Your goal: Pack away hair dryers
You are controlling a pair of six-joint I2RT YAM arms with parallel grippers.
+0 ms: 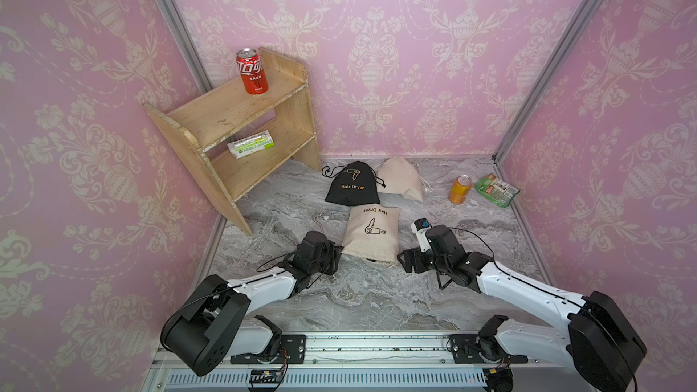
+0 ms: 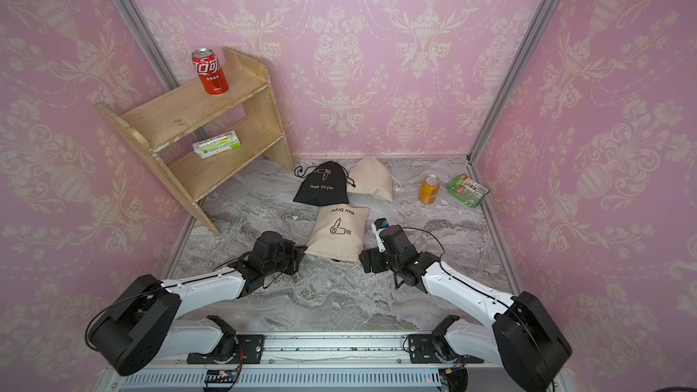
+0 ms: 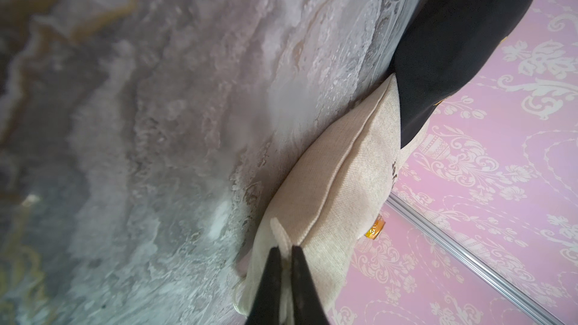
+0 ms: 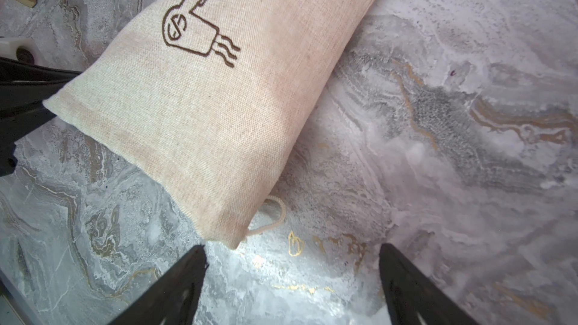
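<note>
A cream drawstring bag [image 1: 371, 232] with a hair dryer print lies full on the marble table between the arms, its opening toward me. My left gripper [image 1: 338, 249] is shut at its left front corner; in the left wrist view a thin fold of cloth [image 3: 281, 236] shows between the fingers. The right wrist view shows the same pinch on the bag [image 4: 240, 96] by the left fingers [image 4: 30, 93]. My right gripper stands open just off the other front corner, with nothing held. What is inside the bag is mostly hidden.
Behind lie a black Hair Dryer bag [image 1: 353, 186] and another cream bag [image 1: 400, 178]. A wooden shelf [image 1: 236, 130] at back left bears a red can [image 1: 252, 72] and a white-green box [image 1: 251, 144]. An orange can [image 1: 460, 189] and green packet [image 1: 497, 190] stand back right.
</note>
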